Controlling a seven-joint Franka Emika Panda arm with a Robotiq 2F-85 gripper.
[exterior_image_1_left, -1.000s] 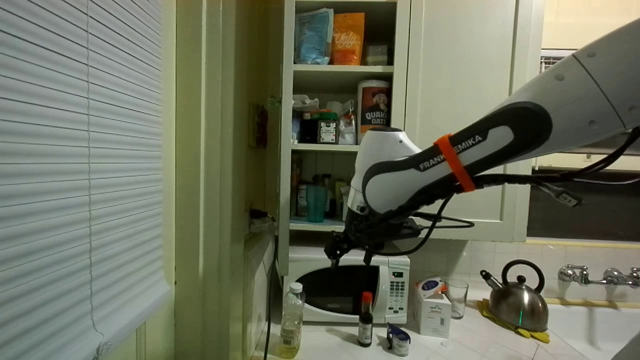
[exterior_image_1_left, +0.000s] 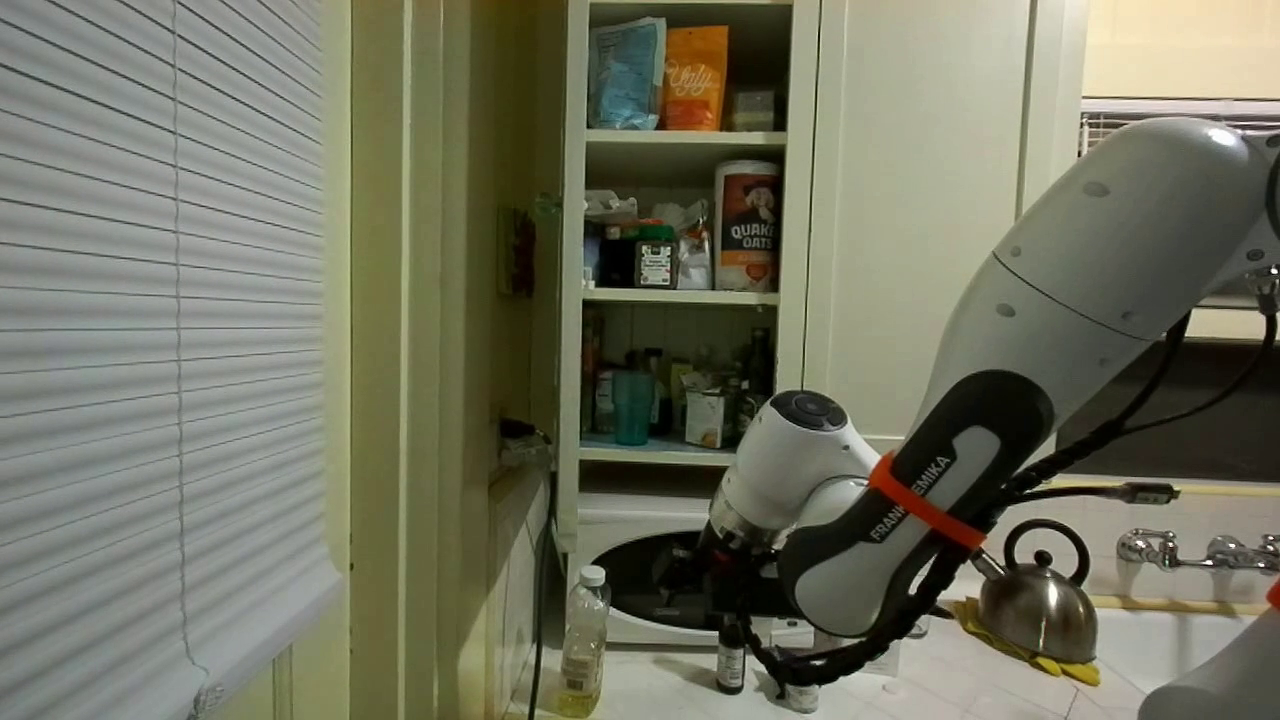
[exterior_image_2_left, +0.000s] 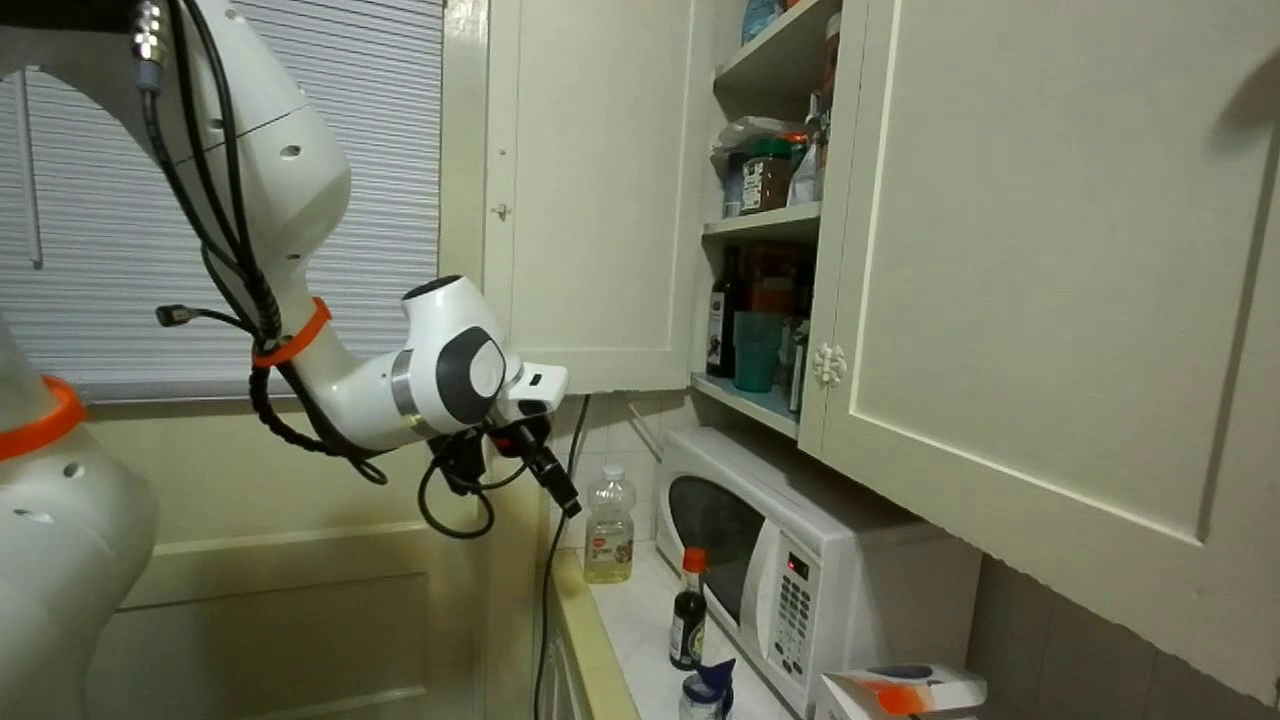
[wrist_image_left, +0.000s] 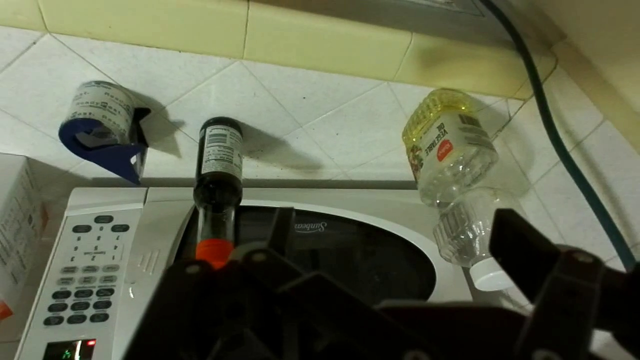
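Observation:
My gripper is open in the wrist view, its black fingers wide apart and nothing held between them. A dark sauce bottle (wrist_image_left: 220, 159) with a red-orange cap stands by the left finger in that view; its cap is partly covered by the gripper. Toward the right finger is a clear vegetable oil bottle (wrist_image_left: 453, 144) with a white cap and some yellow oil. Exterior view 2 has the gripper above the counter's edge, apart from both the oil bottle (exterior_image_2_left: 609, 534) and the sauce bottle (exterior_image_2_left: 689, 624).
Behind the bottles is a white microwave (exterior_image_2_left: 828, 528), door closed. A blue tape dispenser (wrist_image_left: 102, 129) sits beside the sauce bottle. Above hangs an open cabinet with loaded shelves (exterior_image_1_left: 684, 296). A steel kettle (exterior_image_1_left: 1041, 606) stands near the sink. A cable (wrist_image_left: 558, 129) runs down beside the oil bottle.
The arm has come down, with its forearm and wrist lower in exterior view 1. It now covers much of the microwave and part of the sauce bottle. The bottles have stayed put.

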